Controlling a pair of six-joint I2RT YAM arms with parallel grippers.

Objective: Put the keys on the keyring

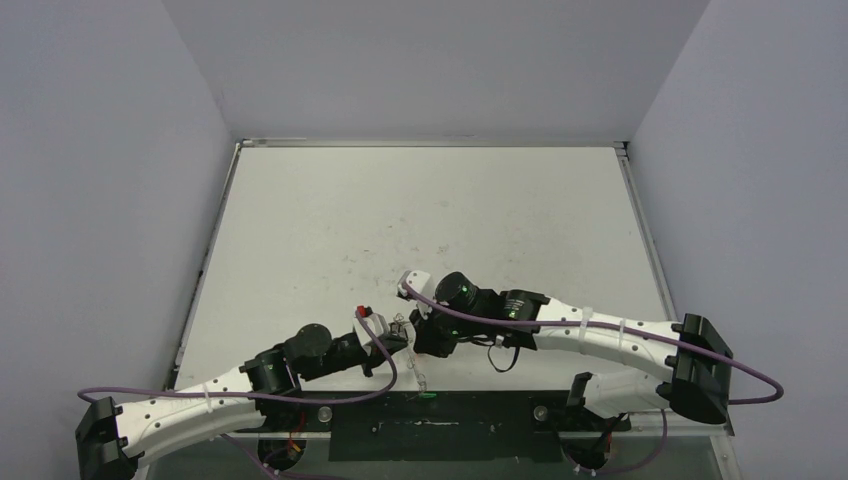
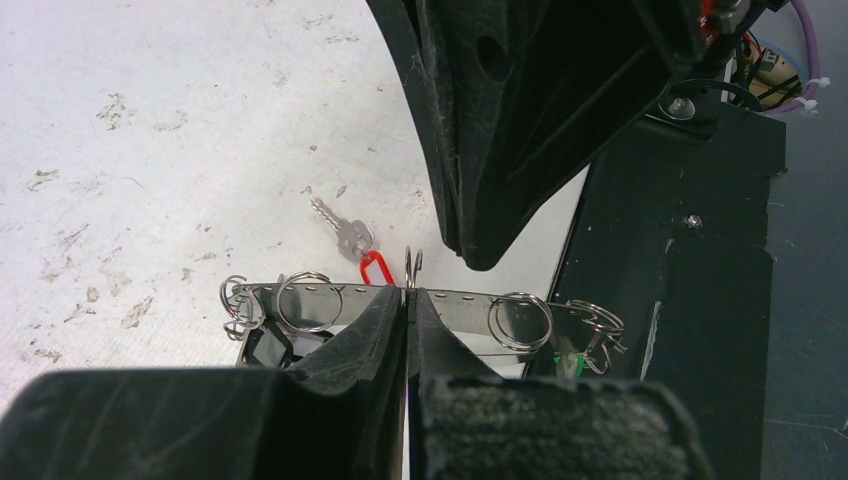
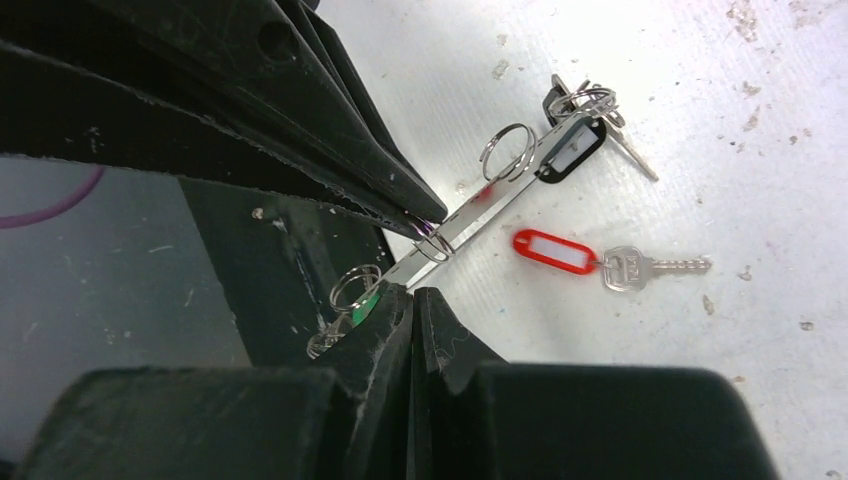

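A metal strip keyring (image 3: 515,188) with several split rings lies crosswise beneath both arms. My left gripper is shut on its middle split ring, which shows edge-on above the fingertips in the left wrist view. Beside the strip, apart from the rings, a silver key (image 3: 628,268) with a red tag (image 3: 555,251) appears to rest on the white table. My right gripper is shut close by, nothing visible between its fingers. At one end of the strip sits a black-tagged key (image 3: 573,148); a green tag (image 3: 367,306) is at the other.
The two grippers are very close together over the strip. A black panel (image 1: 445,425) borders the table's front edge. Behind the arms the white table (image 1: 430,210) is clear.
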